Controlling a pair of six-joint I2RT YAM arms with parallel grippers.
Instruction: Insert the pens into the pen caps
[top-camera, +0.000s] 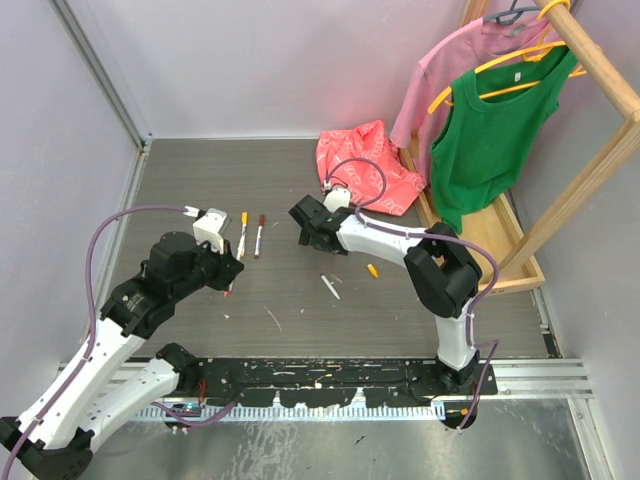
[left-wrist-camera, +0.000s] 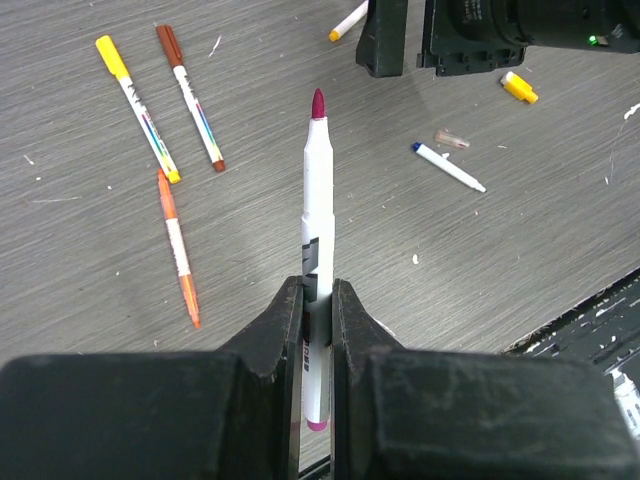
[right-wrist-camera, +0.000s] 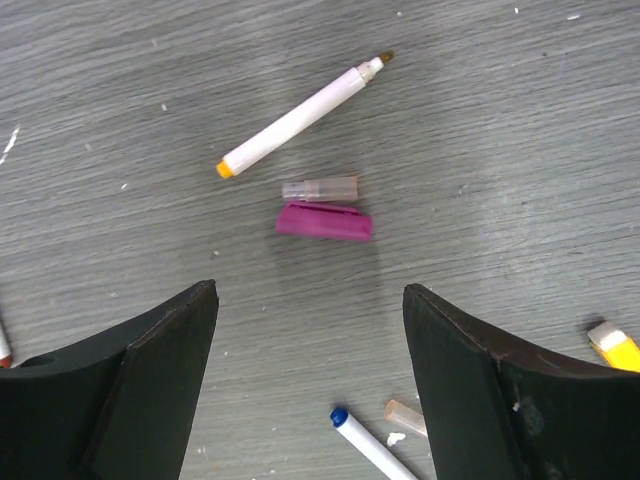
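My left gripper is shut on a white pen (left-wrist-camera: 318, 180) with a magenta tip, held upright in the left wrist view, cap-less at that end. My right gripper hangs open over the table, with a magenta cap (right-wrist-camera: 325, 222) and a clear piece (right-wrist-camera: 320, 189) lying just beyond its fingers. A white pen (right-wrist-camera: 300, 113) with an orange end lies behind them. A blue-tipped pen (left-wrist-camera: 450, 167), a yellow cap (left-wrist-camera: 520, 88), and yellow (left-wrist-camera: 138, 110), brown (left-wrist-camera: 191, 97) and orange (left-wrist-camera: 173, 249) markers lie on the table.
A pink cloth (top-camera: 370, 160) lies at the back, beside a wooden rack (top-camera: 590, 200) with hanging clothes on the right. Bare table (top-camera: 180, 170) surrounds the pens, and its front edge borders a black rail.
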